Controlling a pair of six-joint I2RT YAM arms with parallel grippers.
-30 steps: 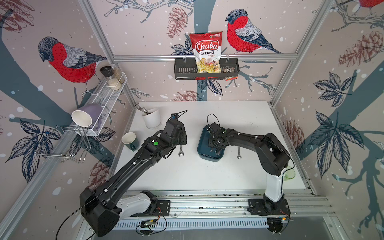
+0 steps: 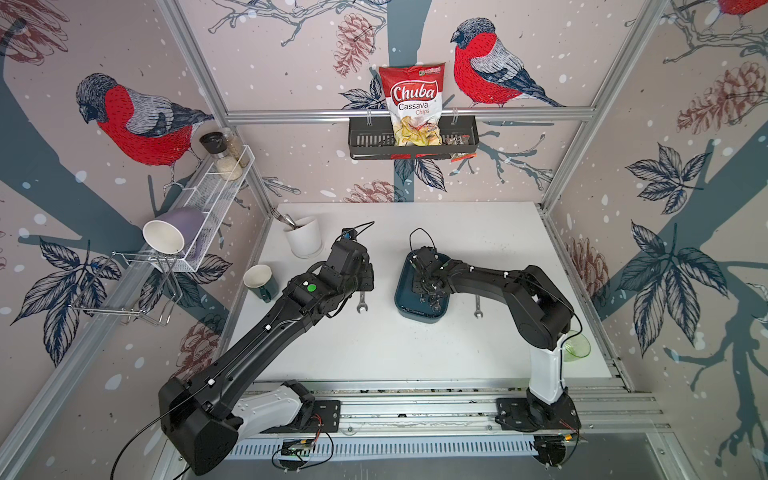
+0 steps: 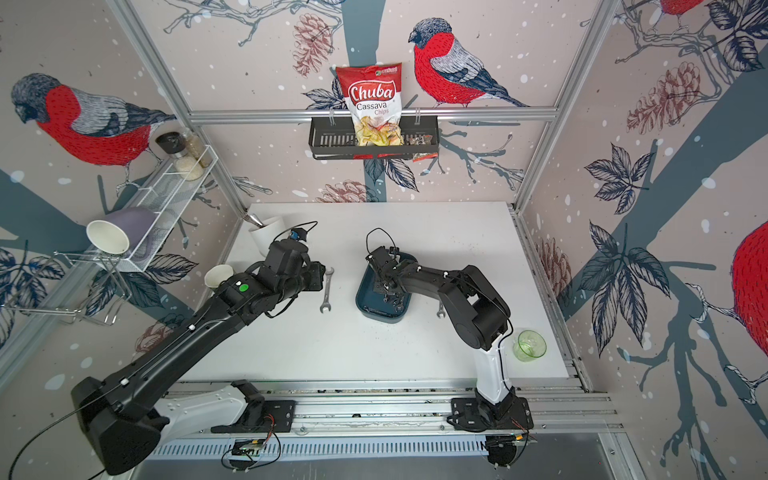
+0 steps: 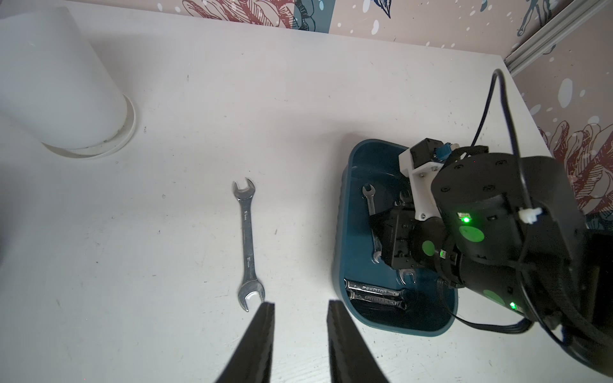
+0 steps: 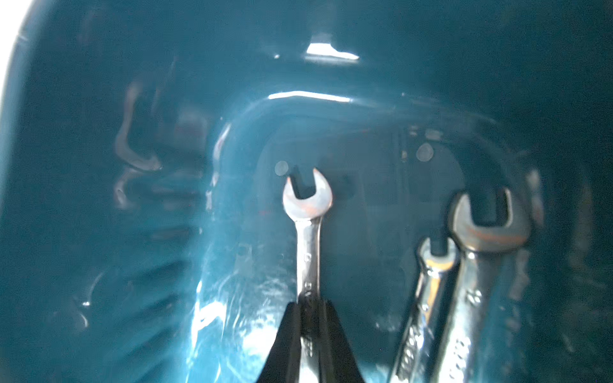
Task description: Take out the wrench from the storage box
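A dark blue storage box (image 4: 340,236) stands on the white table with several silver wrenches in it. In the right wrist view, an open-ended wrench (image 5: 309,249) lies along the box floor. My right gripper is down inside the box, its fingers drawn close on both sides of that wrench's handle; whether they press on it cannot be told. Two more wrenches (image 5: 469,300) lie to its right. My left gripper hangs over the table left of the box, open and empty. A loose wrench (image 4: 248,242) lies on the table left of the box.
Another wrench (image 2: 478,306) lies on the table right of the box, partly under the right arm. A white holder (image 2: 304,237) and a cup (image 2: 261,281) stand at the left. A green glass (image 3: 529,345) is at the right. The front middle table is free.
My right gripper has shifted slightly left and towards the front within the box. The left arm and the box have stayed put.
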